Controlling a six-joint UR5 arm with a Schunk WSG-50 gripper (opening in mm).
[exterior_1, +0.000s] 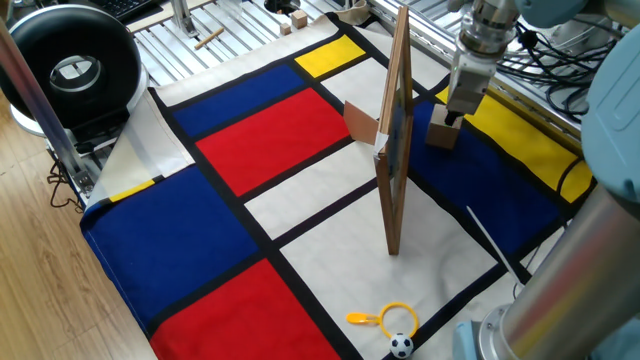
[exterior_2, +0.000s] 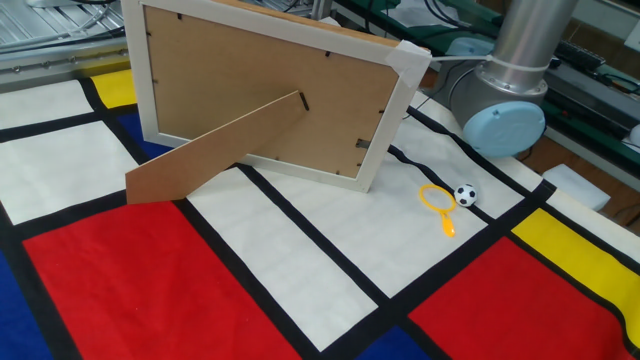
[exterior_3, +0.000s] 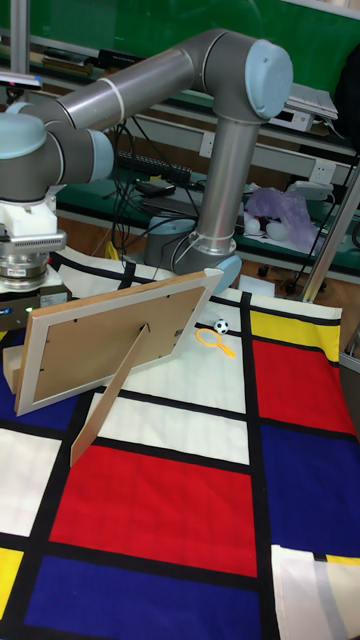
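On the far side of the upright picture frame (exterior_1: 396, 140), a small tan block (exterior_1: 442, 130) sits over the blue patch of the cloth. My gripper (exterior_1: 453, 117) points down at it, with a dark fingertip at the block's top edge. Whether the fingers are open or shut on the block cannot be made out. From behind, the frame's brown back (exterior_2: 260, 90) and its propped-out stand leg (exterior_2: 215, 150) show. In exterior view 3 the block (exterior_3: 13, 368) is partly covered by the frame, and the fingers are hidden.
A yellow ring-shaped toy with a handle (exterior_1: 398, 307) lies beside a small football (exterior_1: 401, 346), on the cloth near my arm's base. Two small wooden cubes (exterior_1: 299, 19) rest on the slatted surface at the back. The cloth's red and white patches left of the frame are clear.
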